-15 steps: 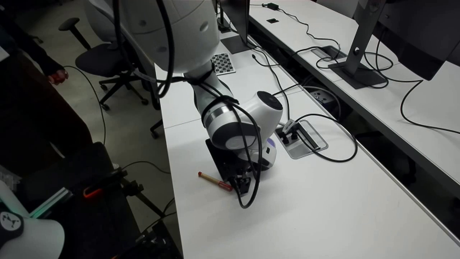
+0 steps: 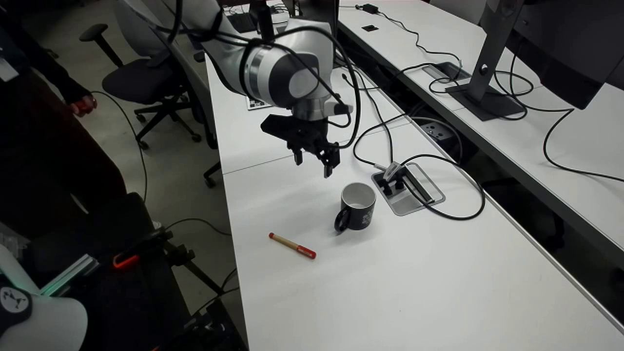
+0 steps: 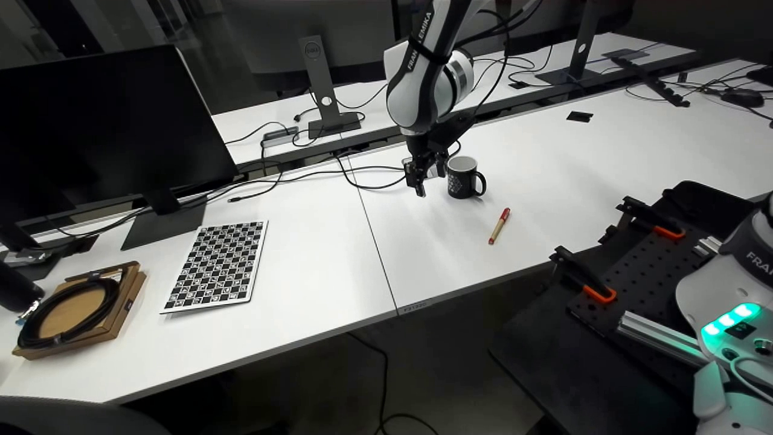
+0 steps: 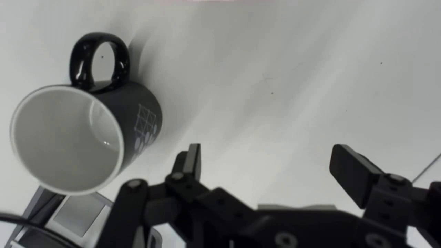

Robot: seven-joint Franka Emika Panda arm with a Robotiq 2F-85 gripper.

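Observation:
A black mug [image 2: 358, 205] with a white inside stands upright on the white table, its handle toward the near left in exterior view 1. In the wrist view the mug [image 4: 142, 111] fills the left side, beside my left finger. My gripper [image 2: 313, 166] hangs above the table, beyond the mug; in exterior view 2 the gripper [image 3: 429, 182] is just left of it. Its fingers are spread wide, with only bare table between them in the wrist view. A tan marker with red ends [image 2: 292, 245] lies flat on the table, apart from the mug.
Behind the mug, a socket box [image 2: 403, 204] with plugs and looping black cables [image 2: 468, 217] is set into the table. A checkered board [image 3: 217, 264] lies further left in exterior view 2. The table's near part in exterior view 1 is clear.
The arm has drawn away from over the mug and marker, upward and toward the far side in exterior view 1. The mug, covered before, is now in plain view; the marker lies unmoved.

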